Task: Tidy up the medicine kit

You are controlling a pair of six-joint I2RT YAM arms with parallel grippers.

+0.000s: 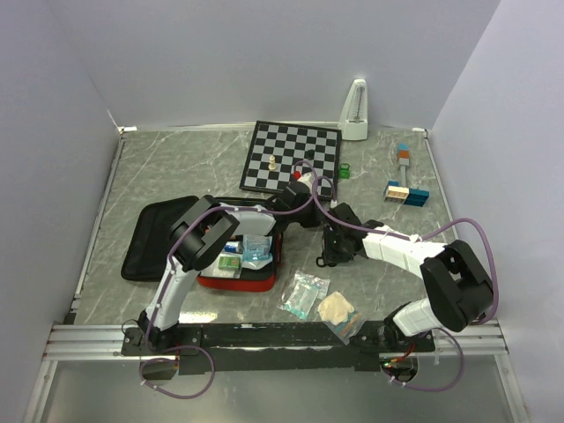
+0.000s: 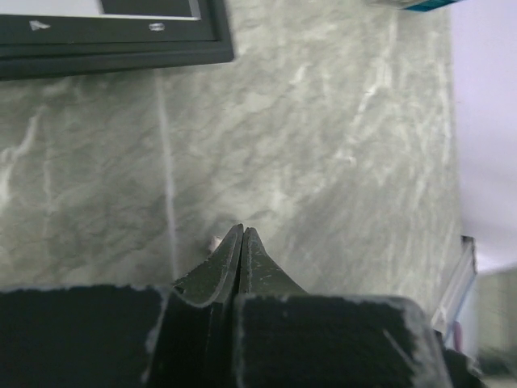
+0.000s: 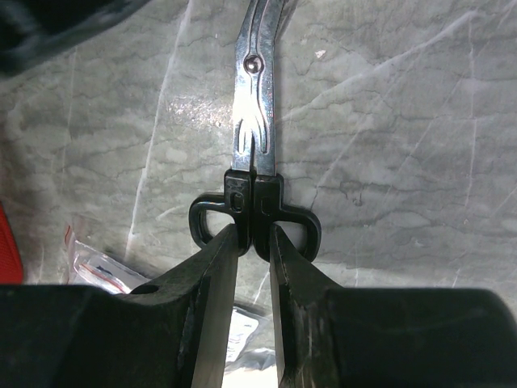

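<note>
Black-handled metal scissors lie on the table in the right wrist view, blades pointing away. The tips of my right gripper are at the handles, a narrow gap between them with the handles' inner bars in it; whether they press on the bars cannot be told. My left gripper is shut, nothing between its fingers, over bare table near the chessboard. In the top view the open red medicine case holds a blue packet and a green-labelled item; the left arm hides part of it.
Two clear bags, one with pale blue contents and one with cream contents, lie at the front. A chessboard, a white metronome and blue blocks stand behind. Both grippers are close together mid-table.
</note>
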